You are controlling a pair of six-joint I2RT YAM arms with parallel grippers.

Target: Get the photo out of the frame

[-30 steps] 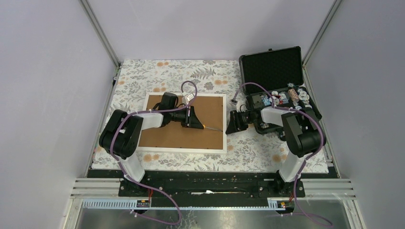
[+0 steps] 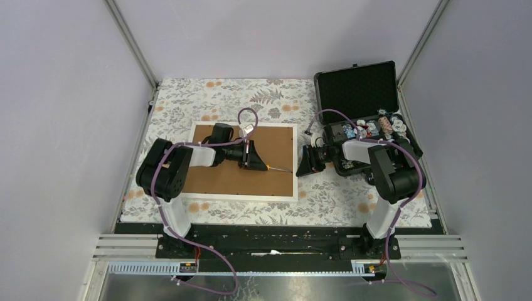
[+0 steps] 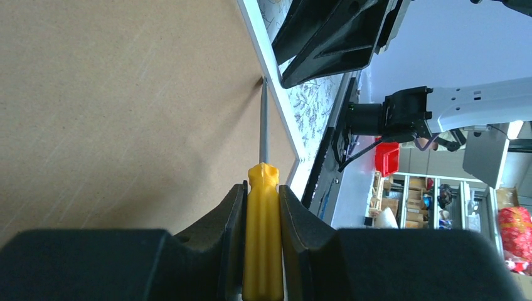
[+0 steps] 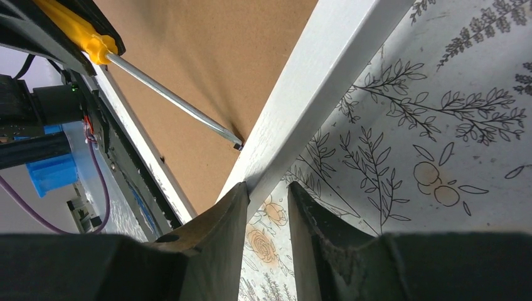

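The picture frame [image 2: 244, 198] lies face down, its brown backing board [image 3: 125, 100] up and its white rim [image 4: 313, 81] around it. My left gripper is shut on the yellow handle of a screwdriver [image 3: 262, 232]. The screwdriver's metal shaft [image 4: 175, 100] slants down, its tip at a small dark tab on the board's right edge, by the rim's inner side. My right gripper is part open at the right rim. Its left finger [image 4: 226, 219] overlaps the rim, apparently touching it; the other is over the tablecloth. The photo is hidden.
An open black case [image 2: 357, 91] with several tools stands at the back right, beneath part of the right arm. Patterned cloth [image 2: 238, 97] lies clear behind the frame. Another small dark tab [image 4: 162, 159] shows by the near rim.
The left arm's elbow has shifted slightly right, while the screwdriver tip stays at about the same place by the right rim. My right arm shows no clear movement.
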